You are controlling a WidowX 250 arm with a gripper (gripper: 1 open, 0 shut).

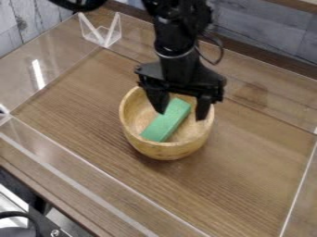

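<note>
A black robot gripper (180, 97) reaches down from the top centre over a tan bowl (133, 130) in the middle of the wooden table. Its two dark fingers are spread apart, one above the bowl's left part and one at its right side. A green oblong object (165, 123) lies in the bowl between and below the fingers, with no visible contact with them.
A clear plastic stand sits at the back left near the table's edge. The table (247, 176) is clear to the right, left and front. A dark area lies beyond the lower left edge.
</note>
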